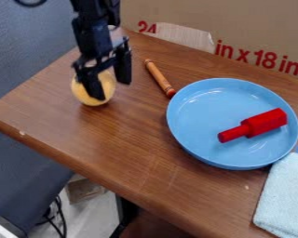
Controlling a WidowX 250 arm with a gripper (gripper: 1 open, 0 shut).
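Note:
My black gripper [101, 74] is over a yellow rounded object [89, 93] on the left part of the wooden table, its lower parts overlapping it; whether the fingers hold it I cannot tell. An orange stick-like item [160, 79] lies to the right of the gripper. A red cylindrical object [253, 125] rests on a blue plate [208, 116] at the right.
The wooden table [139, 172] is clear in its front middle. A pale blue cloth [283, 200] lies at the front right. A cardboard box [251, 37] stands behind, and the table's left edge borders a dark gap.

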